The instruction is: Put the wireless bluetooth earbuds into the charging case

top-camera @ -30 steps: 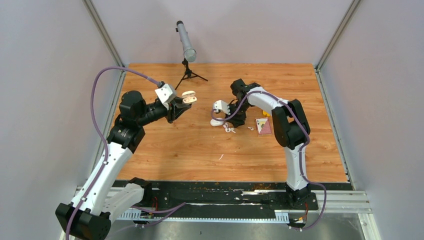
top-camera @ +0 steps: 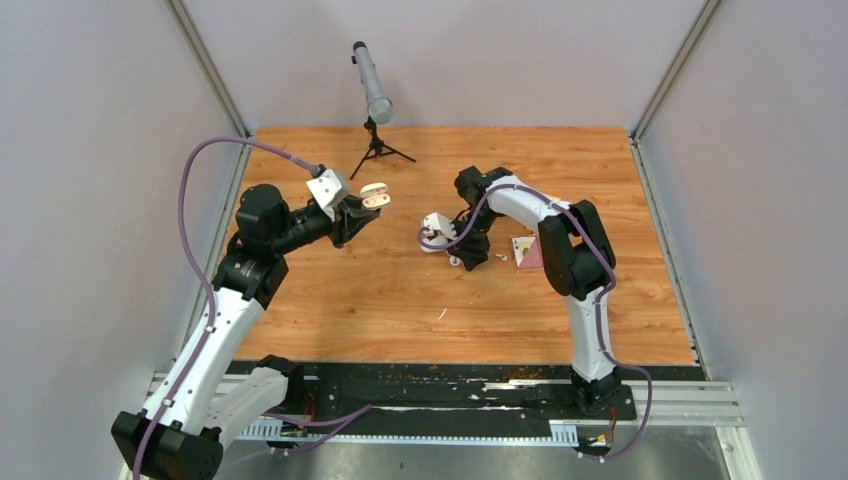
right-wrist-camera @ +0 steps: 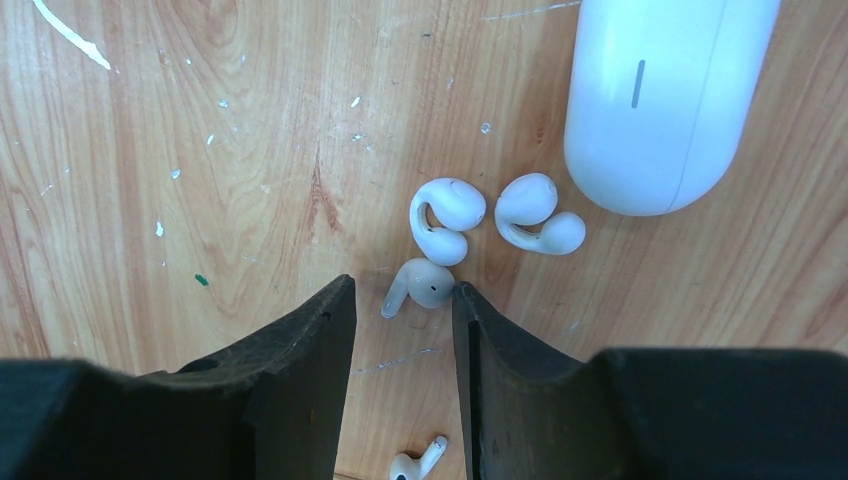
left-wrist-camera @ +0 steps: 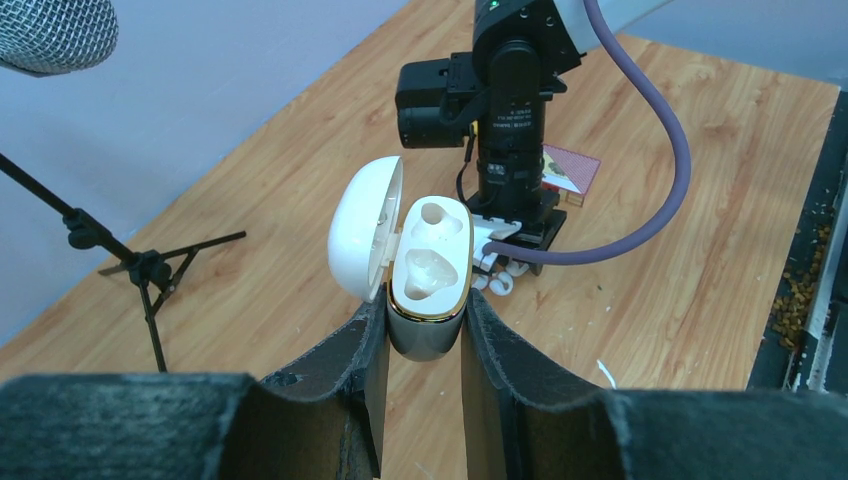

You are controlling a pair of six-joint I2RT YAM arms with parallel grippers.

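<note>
My left gripper is shut on a white charging case (left-wrist-camera: 432, 240), held up at the left of the table. The case's lid (left-wrist-camera: 364, 228) stands open, and both slots in its face look empty. Over the table my right gripper is open, its fingertips on either side of a small white stemmed earbud (right-wrist-camera: 430, 284). This earbud sits closer to the right-hand finger. A second stemmed earbud (right-wrist-camera: 406, 467) lies nearer the bottom edge of the right wrist view, partly cut off.
Two curved white clip earbuds (right-wrist-camera: 448, 208) lie close beside the stemmed one, with a larger closed white case (right-wrist-camera: 665, 100) past them. A patterned card or box (top-camera: 527, 252) is right of the gripper. A tripod (top-camera: 377, 145) stands at the back left. The front of the table is mostly clear.
My right gripper has moved toward the table's front edge, now hiding part of the earbud group in the top view. The left arm and its case have hardly moved.
</note>
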